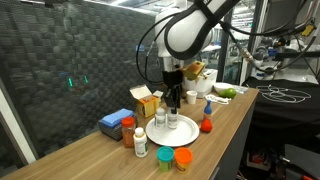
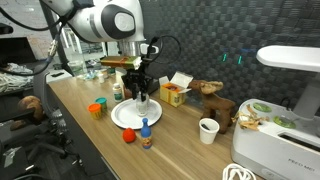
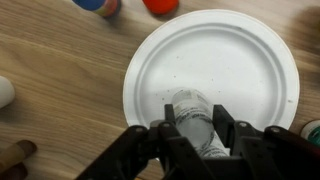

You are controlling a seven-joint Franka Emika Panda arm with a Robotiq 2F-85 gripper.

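A small clear-and-white shaker (image 3: 195, 128) is between the fingers of my gripper, which is shut on it and pointing down. In exterior view 1 this shaker (image 1: 173, 121) is at the middle of a round white plate (image 1: 184, 135), upright; whether its base touches the plate I cannot tell. A second, similar shaker (image 1: 160, 117) stands on the plate just to its left. From exterior view 2, the arm's fingers and the shaker (image 2: 141, 107) hide part of the plate (image 2: 127, 118).
Orange (image 1: 183, 157) and green (image 1: 165, 158) cups stand at the plate's near side. A white bottle (image 1: 140, 144) is to its left. A red object (image 2: 129, 135) and a blue bottle (image 2: 146, 134) sit near the rim. Much of the plate is bare.
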